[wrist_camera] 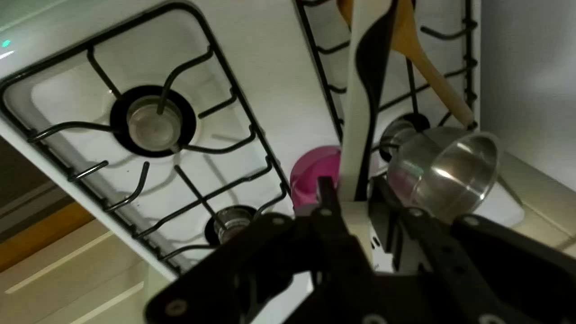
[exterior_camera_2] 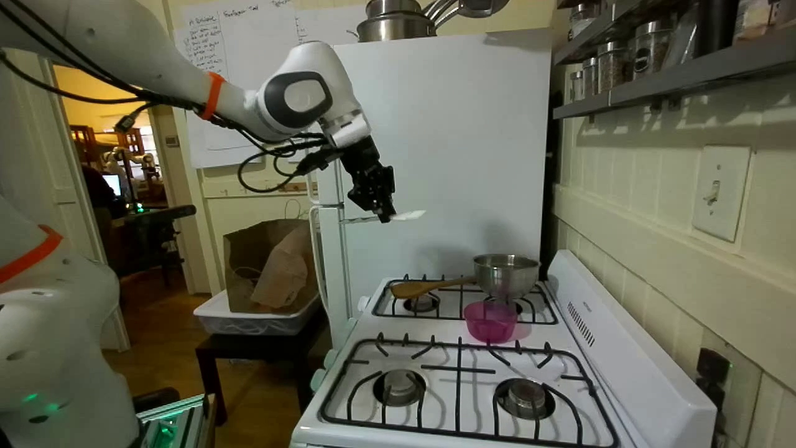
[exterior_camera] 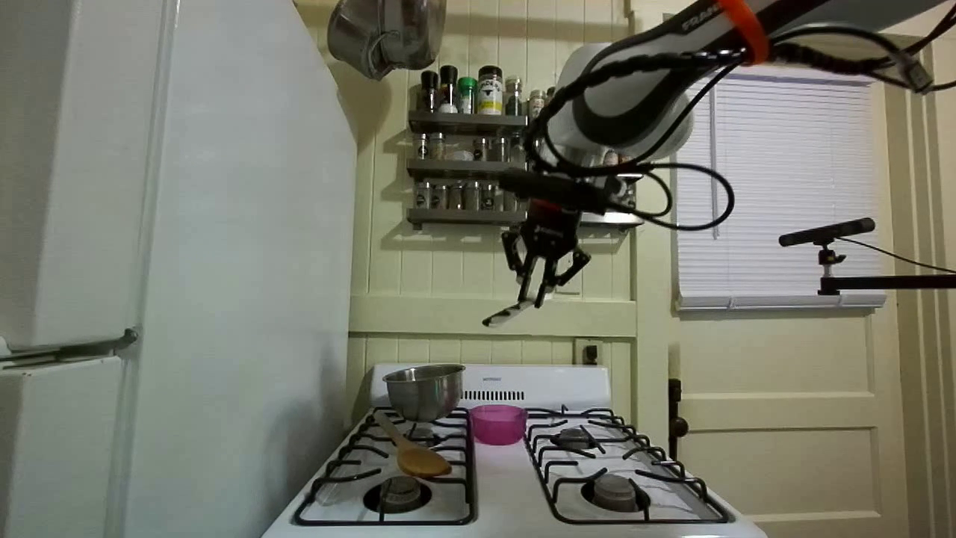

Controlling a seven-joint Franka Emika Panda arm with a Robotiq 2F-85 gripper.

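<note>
High above the stove, my gripper (exterior_camera: pixel 535 305) is shut on a long, flat white utensil with a wavy black pattern, possibly a knife or spatula. The utensil (wrist_camera: pixel 353 102) stretches away from the fingers in the wrist view, and in exterior view 2 its pale end (exterior_camera_2: pixel 408 215) sticks out past the gripper (exterior_camera_2: pixel 386 218). Below, on the strip between the two grates, stands a pink bowl (exterior_camera: pixel 498 424), apart from the gripper. A steel bowl (exterior_camera: pixel 425 391) sits on the rear left burner. The wooden spoon (exterior_camera: pixel 421 460) lies across the left grate with its handle beside that bowl.
The white stove's right grate (exterior_camera: pixel 627 466) is bare. A tall white fridge (exterior_camera: pixel 242 269) borders the left side. Spice shelves (exterior_camera: pixel 466 169) hang on the back wall, close behind the arm in exterior view 1. The front of the stove's middle strip is clear.
</note>
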